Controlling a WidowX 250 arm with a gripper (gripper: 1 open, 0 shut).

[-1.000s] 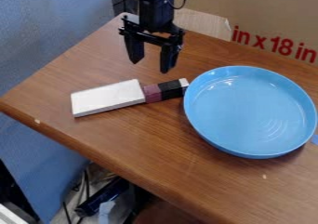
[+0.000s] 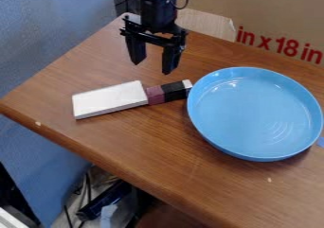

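My black gripper [image 2: 153, 56] hangs at the top centre of the camera view, its fingers apart and nothing between them, over the wooden table. Below it lies a white bar [image 2: 109, 100] with a dark purple and black section [image 2: 165, 93] and a small pale tip at its right end. A large light-blue plate [image 2: 255, 113] sits to the right, next to the bar's right end.
A cardboard box [image 2: 272, 14] with red lettering stands behind the table. A blue surface [image 2: 45, 57] is at the left. The table's left edge runs past clutter below. The wood in front of the bar is clear.
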